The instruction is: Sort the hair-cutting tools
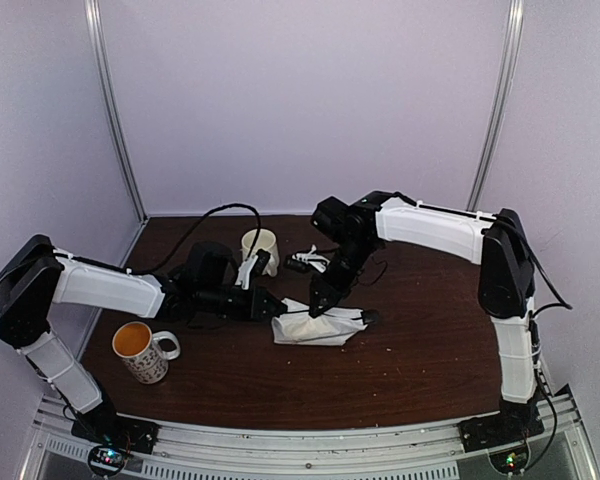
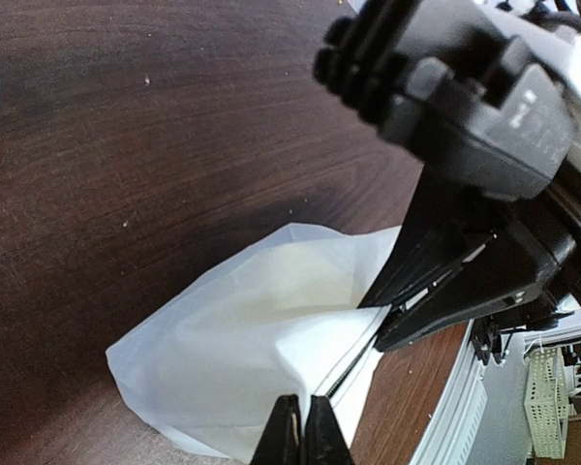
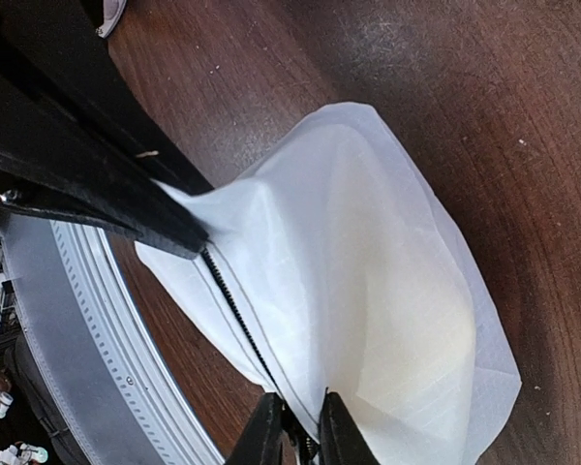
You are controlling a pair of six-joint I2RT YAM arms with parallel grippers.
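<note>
A white cloth pouch point(image 1: 315, 330) with a dark zipper point(image 3: 234, 302) lies at the middle of the table. My left gripper is shut at the zipper's near end in the left wrist view; whether anything is between its fingers is unclear. My right gripper point(image 1: 314, 308) is over the pouch, its fingers point(image 2: 455, 300) at the fabric beside the zipper, a little apart or pinching it; I cannot tell which. Any tools inside the pouch are hidden.
A white cup point(image 1: 260, 242) stands behind my left gripper, and a patterned mug point(image 1: 140, 355) with an orange inside at the front left. The table's right side is clear.
</note>
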